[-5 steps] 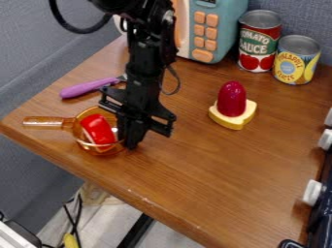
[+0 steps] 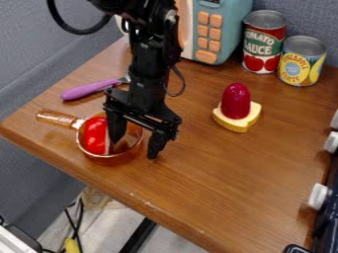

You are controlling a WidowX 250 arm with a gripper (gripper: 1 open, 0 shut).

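Observation:
My black gripper (image 2: 138, 126) is over a copper-coloured pan (image 2: 98, 155) at the left of the table, its fingers down at the pan's inside and right rim. A red object (image 2: 94, 134) lies in the pan, partly hidden behind the gripper. Whether the fingers hold anything is unclear. The pan's handle (image 2: 57, 118) points to the upper left.
A purple fork (image 2: 87, 89) lies behind the pan. A red object on a yellow base (image 2: 236, 117) stands centre-right. Two cans (image 2: 263, 42) and a teal toy appliance (image 2: 211, 10) are at the back. A stove (image 2: 325, 216) edges the right. The front table is clear.
The gripper has shifted slightly around the pan from a second ago. The red object in the pan looks slightly shifted.

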